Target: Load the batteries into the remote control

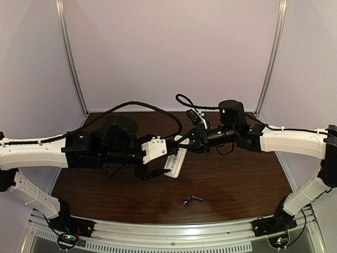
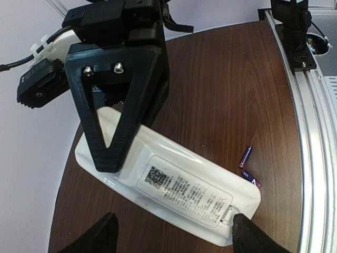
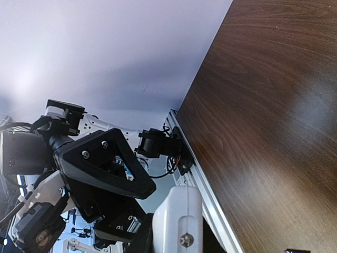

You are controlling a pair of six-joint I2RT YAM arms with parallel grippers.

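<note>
A white remote control (image 2: 189,190), label side showing, is held in the air by my right gripper (image 1: 189,141), which is shut on its upper end. My left gripper (image 1: 160,158) is open around the remote's lower part; in the left wrist view its two dark fingertips flank that end, and whether they touch it is unclear. In the right wrist view the remote (image 3: 177,221) shows end-on at the bottom. Two small blue batteries (image 1: 197,198) (image 2: 245,156) lie on the table below, near the front edge.
The dark wooden table (image 1: 121,195) is otherwise bare, bordered by pale walls (image 1: 168,52) and a metal front rail (image 1: 174,227). Both arms occupy the space over the middle of the table.
</note>
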